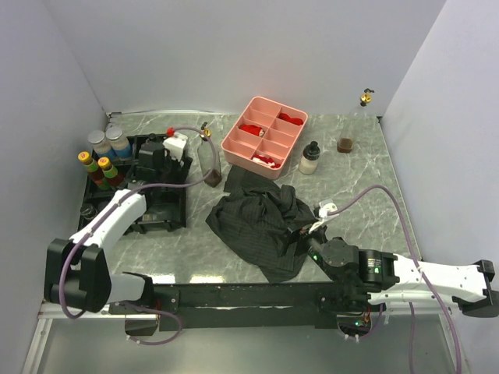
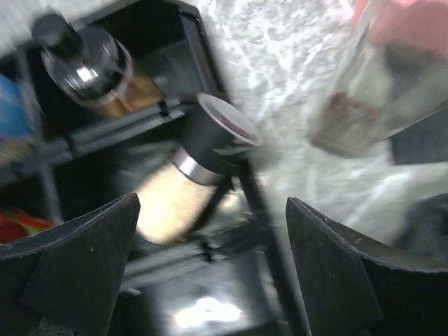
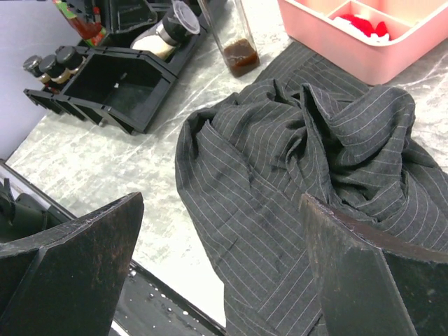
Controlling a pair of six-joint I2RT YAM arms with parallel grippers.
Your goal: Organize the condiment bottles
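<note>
In the left wrist view a black-capped shaker with pale contents (image 2: 171, 199) leans tilted in a compartment of the black rack (image 2: 52, 150), its cap over the rack's edge. My left gripper is above it with its fingers apart on both sides and not touching it. Another black-capped bottle (image 2: 87, 66) stands farther back in the rack. Two yellow-capped sauce bottles (image 1: 93, 169) and two jars (image 1: 107, 143) fill the rack's left side. My right gripper is open and empty above the dark cloth (image 3: 238, 189).
A glass oil bottle (image 1: 210, 164) stands just right of the rack, close to the left arm. Beyond are the pink divided box (image 1: 234, 146), a black-capped bottle (image 1: 309, 158) and another oil bottle (image 1: 345, 144). Clear counter (image 1: 195, 249) lies between rack and cloth.
</note>
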